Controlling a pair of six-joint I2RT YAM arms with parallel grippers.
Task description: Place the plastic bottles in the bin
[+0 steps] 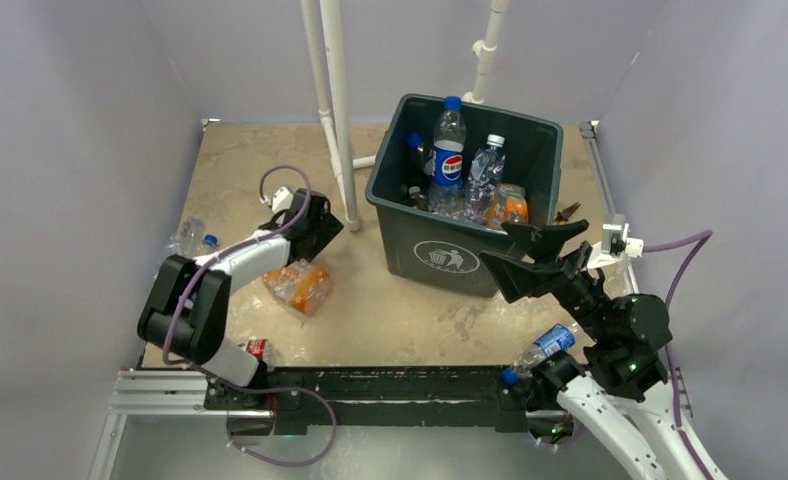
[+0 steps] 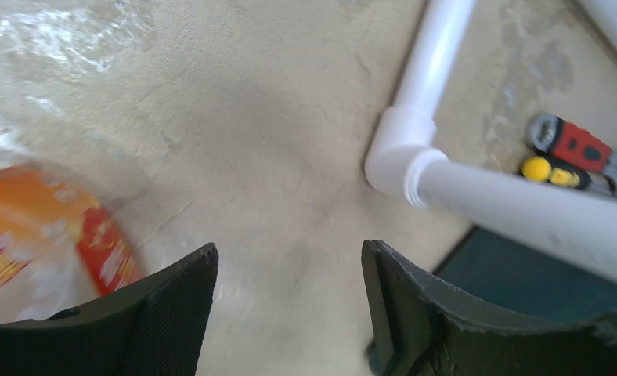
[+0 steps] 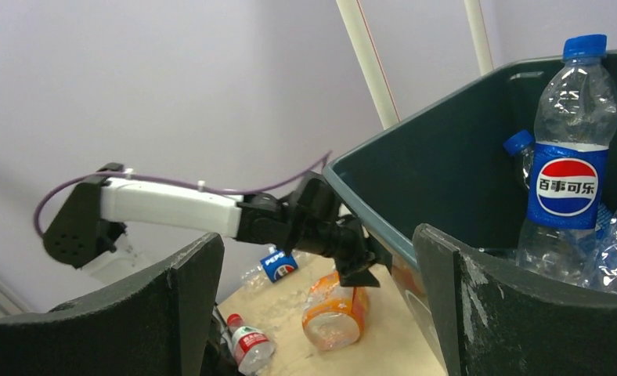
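Note:
An orange-labelled bottle (image 1: 296, 287) lies on the floor; my left gripper is just behind it, fingers apart with nothing between, and that bottle fills the lower left of its wrist view. The dark green bin (image 1: 445, 270) holds several bottles, including an upright Pepsi one (image 1: 448, 160). Loose bottles lie at the far left (image 1: 185, 240), near the front left (image 1: 258, 350) and at the front right (image 1: 548, 345). My right gripper is open in the air at the bin's front right, empty.
White pipes (image 1: 338, 120) stand just beside the left gripper and behind the bin. Tools (image 2: 571, 157) lie beyond the pipes in the left wrist view. The floor between left bottles and bin is partly clear.

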